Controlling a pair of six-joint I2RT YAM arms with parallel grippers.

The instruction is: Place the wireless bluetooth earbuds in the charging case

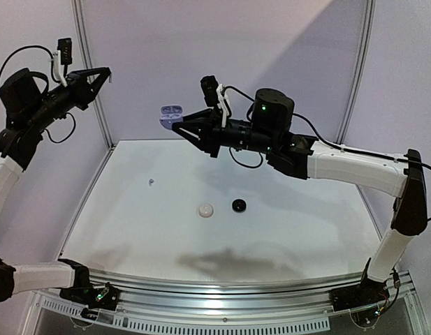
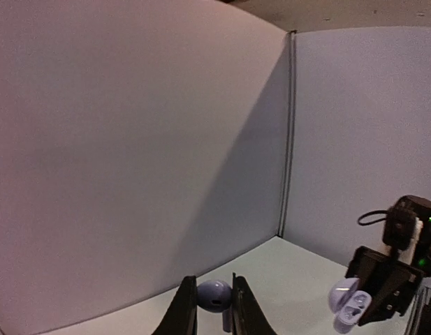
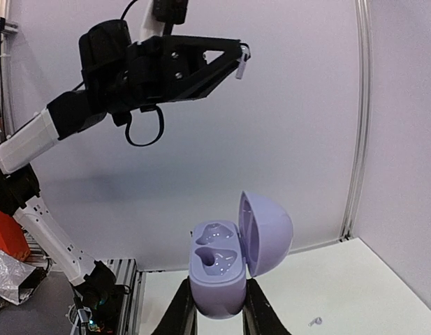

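Observation:
In the left wrist view, a lavender earbud [image 2: 214, 295] is pinched by its head between the fingertips of my left gripper, its stem pointing down. My right gripper is shut on the lavender charging case [image 3: 218, 283], whose lid stands open to the right; both wells face up with no earbud in them. From above, the case [image 1: 171, 117] hangs beyond the table's far edge, and the left gripper [image 1: 109, 72] is raised at the upper left, well apart from it. A second earbud [image 1: 151, 182] lies on the table's left part.
A white round object [image 1: 205, 210] and a black one [image 1: 239, 205] sit mid-table. The white table [image 1: 306, 237] is otherwise bare. Open air separates the two grippers.

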